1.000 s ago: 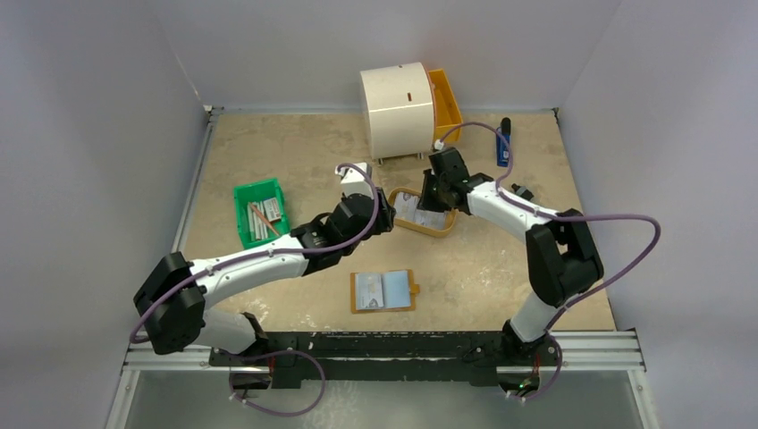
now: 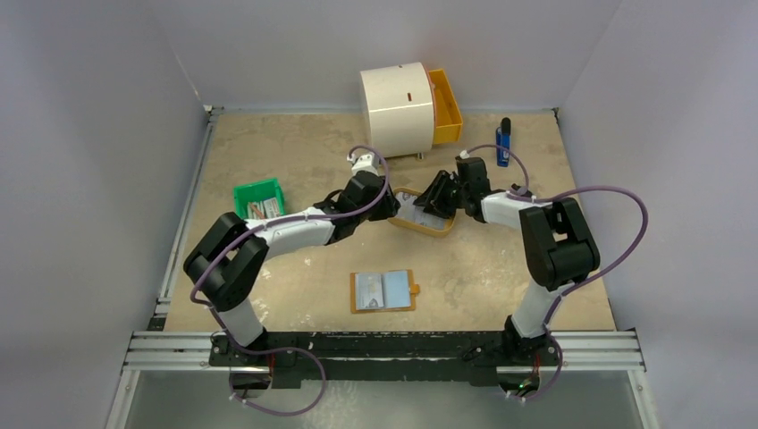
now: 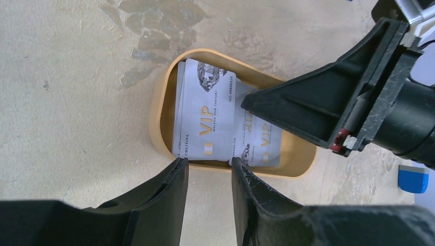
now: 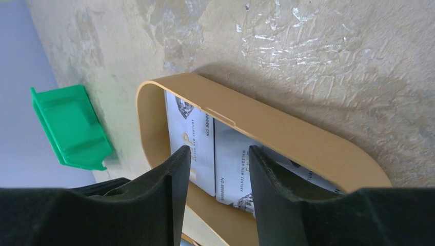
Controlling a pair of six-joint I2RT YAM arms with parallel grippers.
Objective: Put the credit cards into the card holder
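White VIP cards lie flat in a tan oval tray, some overlapping. My left gripper is at the tray's near rim in its wrist view, its fingers parted with no card gripped. Over the right part of the tray, my right gripper stands open; a grey card shows between and below its fingers, not held. Toward the front of the table lies the open brown card holder, with a pale printed card face on its left half and a light blue right half.
A green bin with cards or similar items stands at the left. At the back are a white rounded cabinet with an orange drawer and a blue item. Both grippers are close together over the tray.
My left arm has swung rightward, bringing its gripper to the tray's left end. The right gripper has shifted slightly and now reaches down over the tray with fingers spread. Tray and holder stay put.
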